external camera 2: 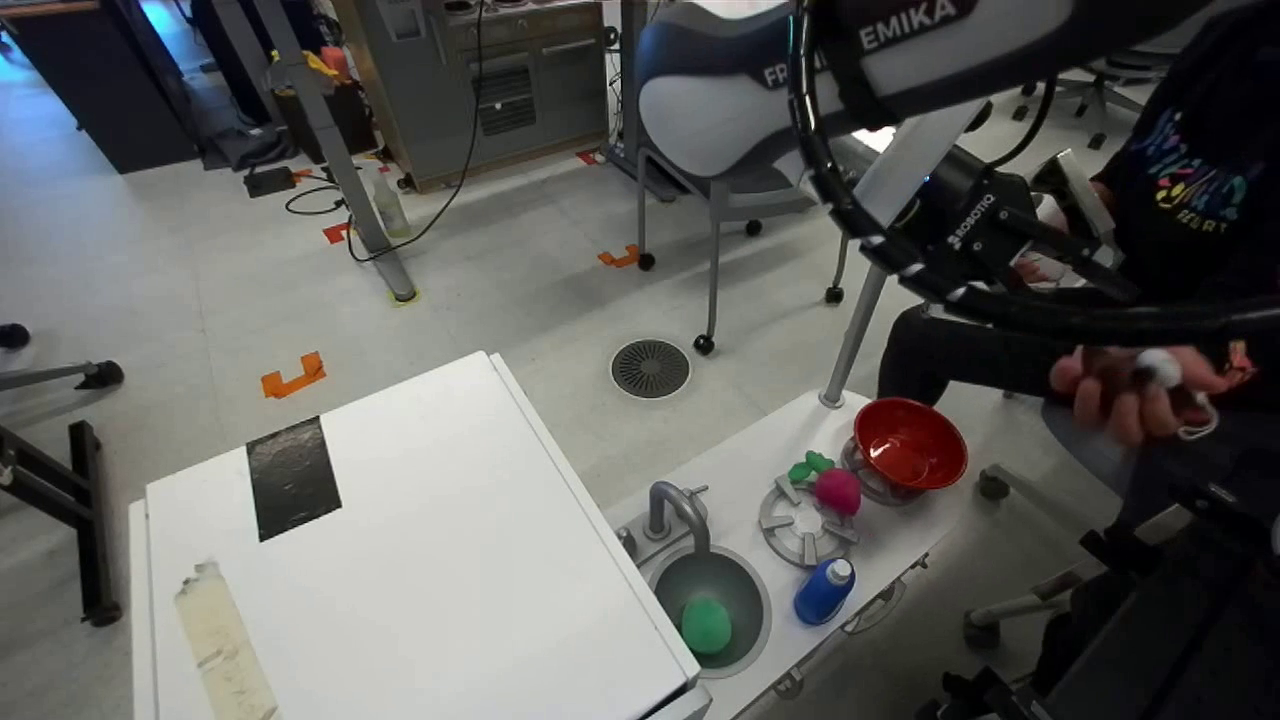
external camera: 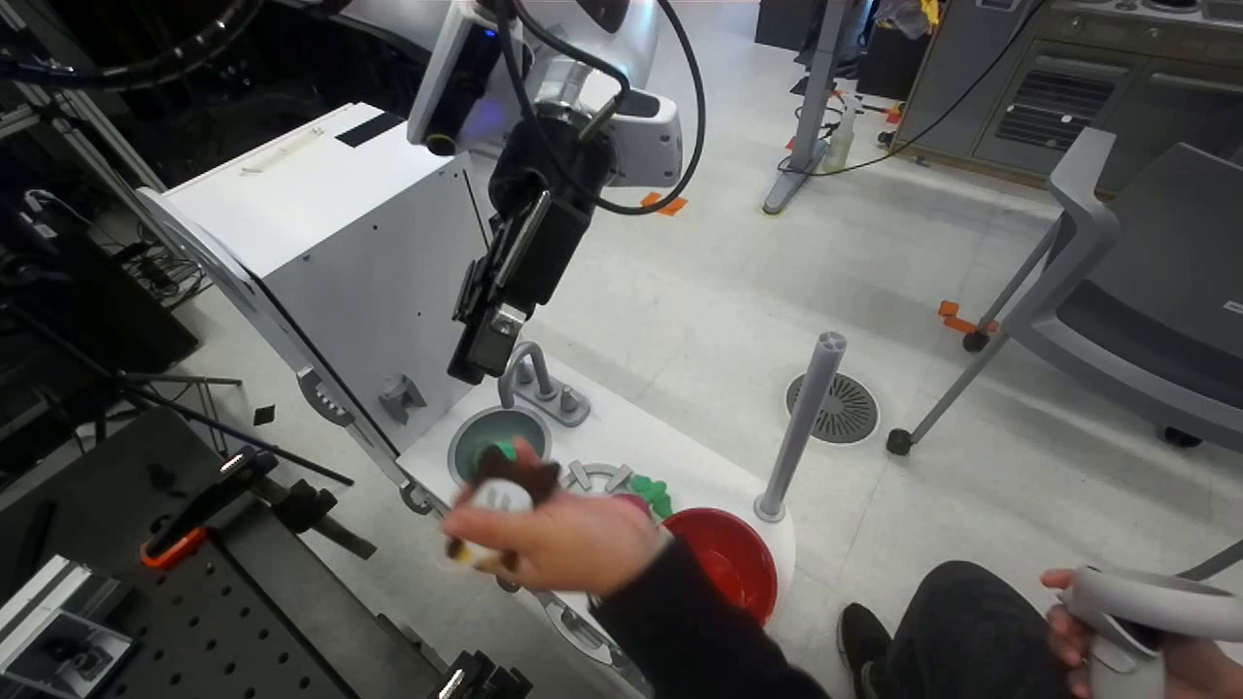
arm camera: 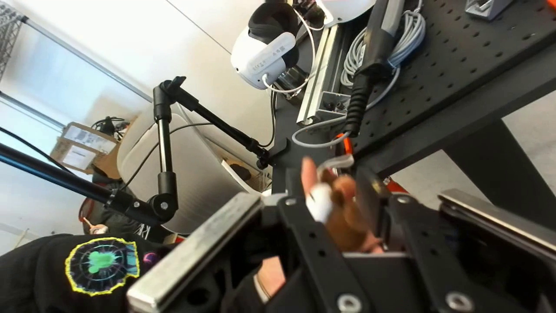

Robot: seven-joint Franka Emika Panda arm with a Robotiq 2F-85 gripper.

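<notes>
My gripper is open. In the wrist view a small brown and white plush toy (arm camera: pixel 348 221), blurred and in a person's hand, shows through the gap between the fingers. Exterior view 1 has the hand (external camera: pixel 583 542) grasping the plush (external camera: pixel 503 495) over the toy counter, apart from the gripper's lowered end. From the second exterior side, the gripper (external camera 2: pixel 1106 266) is above and left of the hand with the plush (external camera 2: pixel 1154 370).
The counter carries a sink with a green ball (external camera 2: pixel 707 625), a blue bottle (external camera 2: pixel 825 590), a pink toy (external camera 2: pixel 837 491) on a burner and a red bowl (external camera 2: pixel 909 444). A white cabinet (external camera 2: pixel 456 540) adjoins it. The person's arm (external camera: pixel 711 629) reaches across the counter.
</notes>
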